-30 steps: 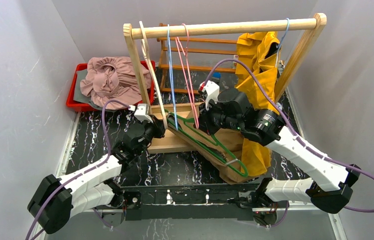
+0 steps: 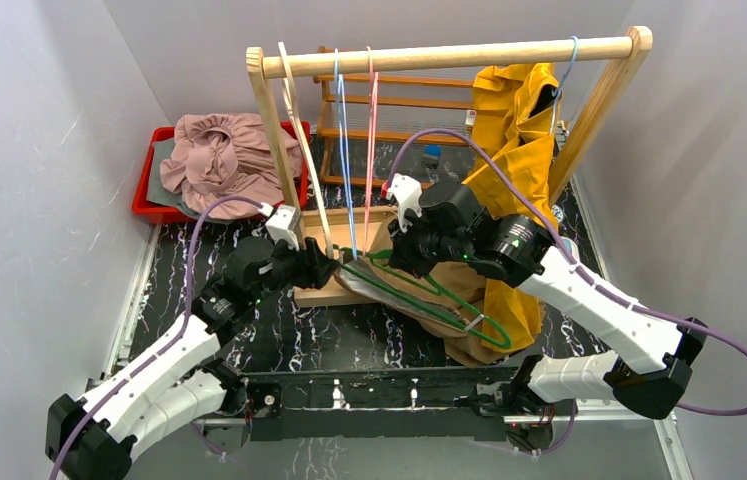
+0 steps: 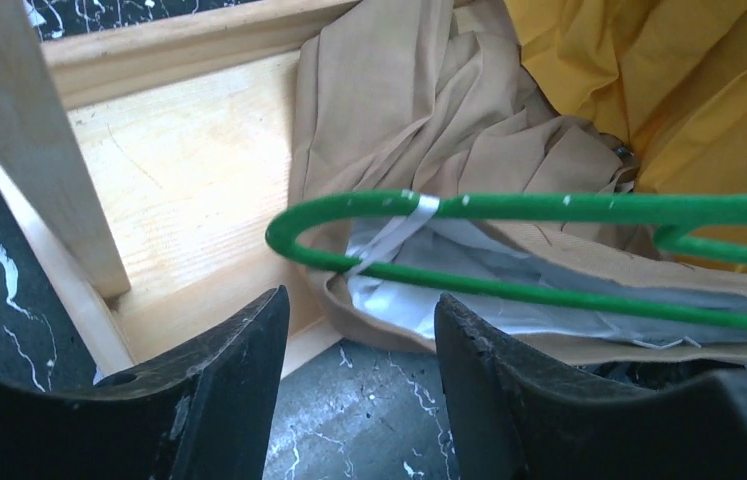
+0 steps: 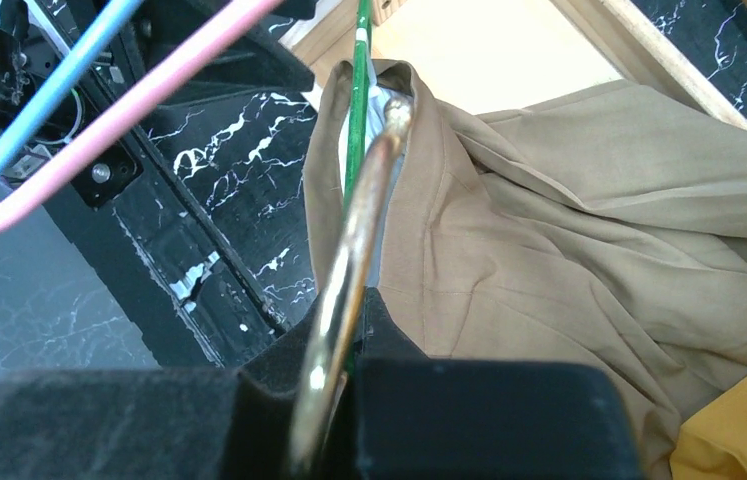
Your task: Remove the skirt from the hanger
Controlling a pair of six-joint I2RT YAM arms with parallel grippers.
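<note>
A beige skirt [image 3: 409, 120] [image 4: 609, 230] lies bunched over the wooden box [image 3: 169, 170], its open waist around a green hanger [image 3: 539, 205] [image 4: 358, 110] with white clips. My left gripper [image 2: 327, 262] stands part open just short of the hanger's near end, nothing between its fingers. My right gripper [image 2: 399, 245] is shut on the hanger, whose metal hook runs out from between its fingers in the right wrist view.
A rail [image 2: 449, 55] carries empty hangers and a yellow garment [image 2: 509, 130]. A red basket [image 2: 149, 190] of clothes sits back left; a wooden rack [image 2: 419, 100] stands behind.
My right gripper has shifted slightly left, with the green hanger moving a little. My left gripper has moved slightly toward the front. The pink hangers now hang straighter.
</note>
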